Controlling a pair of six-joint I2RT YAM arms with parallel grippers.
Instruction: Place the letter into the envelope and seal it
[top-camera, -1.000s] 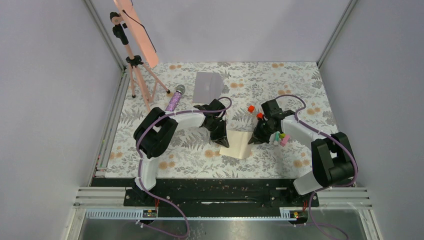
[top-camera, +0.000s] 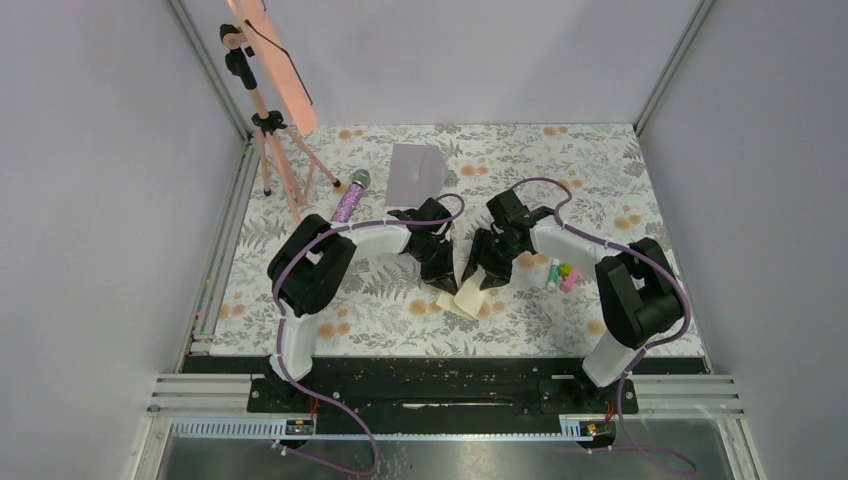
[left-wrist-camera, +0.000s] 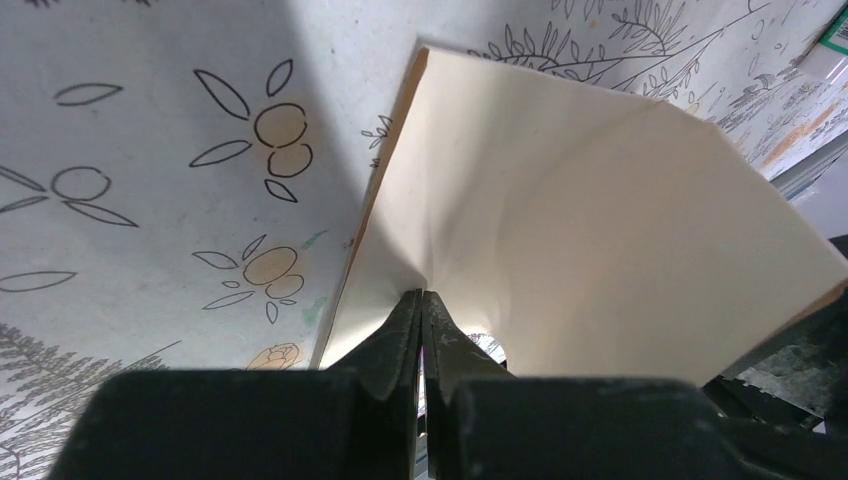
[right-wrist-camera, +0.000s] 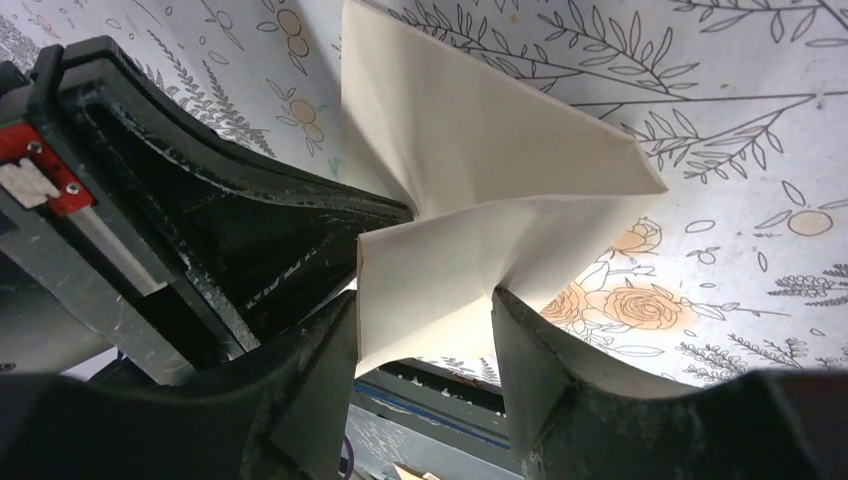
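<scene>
The cream letter (top-camera: 456, 308) lies on the patterned cloth between my arms. Its right part (top-camera: 470, 292) is bent up and leftward over the rest. My left gripper is shut, tips down at the letter's left part; no paper shows clearly between its fingers. The raised part arches beside it in the left wrist view. My right gripper stands open, one finger on either side of the raised flap (right-wrist-camera: 430, 260). A grey flat piece (top-camera: 413, 176), perhaps the envelope, lies behind the left gripper.
A purple microphone (top-camera: 349, 197) and a tripod (top-camera: 280, 150) stand at the left back. Right of my right gripper are a green-and-white tube (top-camera: 553, 274) and a pink piece (top-camera: 570, 281). The cloth at the back right is clear.
The right gripper has moved left, bringing the letter's right side over toward the left. Two red pieces are now hidden behind the right arm. The left arm has stayed still.
</scene>
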